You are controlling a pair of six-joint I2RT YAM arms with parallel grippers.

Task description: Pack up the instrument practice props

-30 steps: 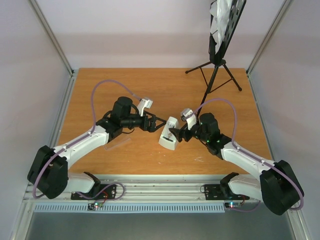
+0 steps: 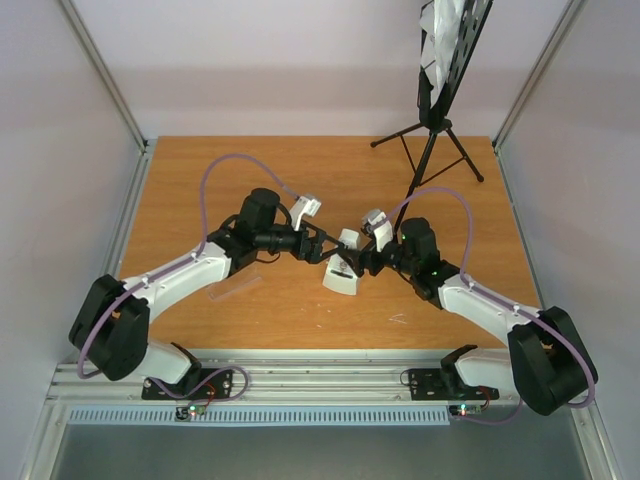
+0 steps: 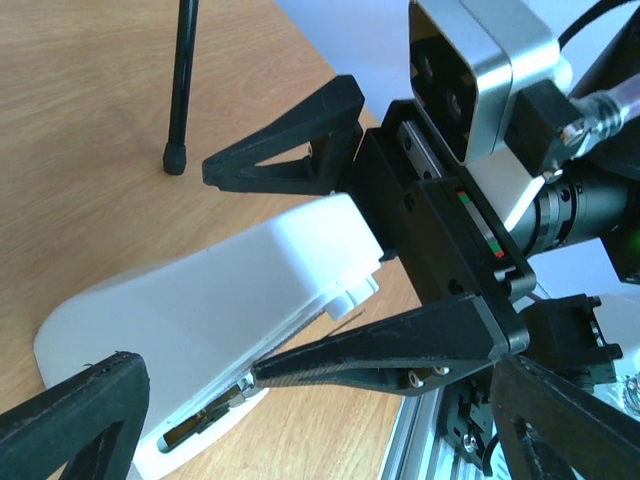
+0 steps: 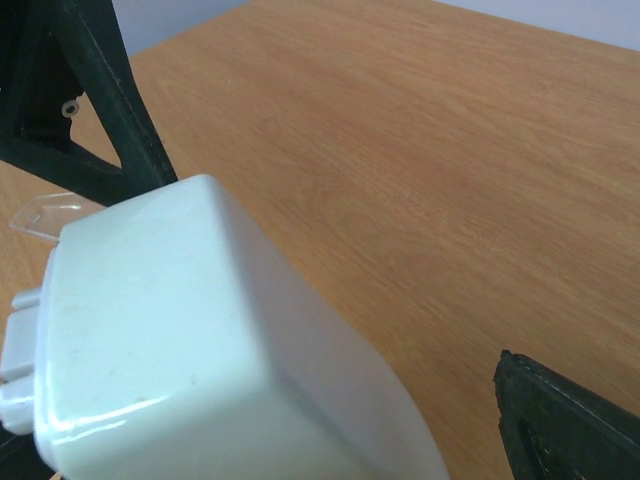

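A white tapered device (image 2: 341, 283), perhaps a metronome, is at the middle of the table between both grippers. Its slotted face (image 3: 200, 425) shows in the left wrist view, and one blunt end (image 4: 150, 300) fills much of the right wrist view. Open, my left gripper (image 2: 332, 250) reaches over its upper left side. From the right, my right gripper (image 2: 352, 262) is open around the device, one finger (image 3: 370, 350) by the slotted face and the other across its back. Whether either gripper touches it is hidden. A clear cover (image 2: 235, 288) lies flat at left.
A black music stand (image 2: 434, 115) rises at the back right, one tripod leg (image 3: 183, 90) reaching down near the grippers. Small thin marks or clear bits (image 2: 398, 319) show on the front right of the table. The back left is bare.
My left gripper has moved right, closer to the right gripper and over the device. The device has shifted slightly right and turned a little. The right gripper has moved slightly up in the view.
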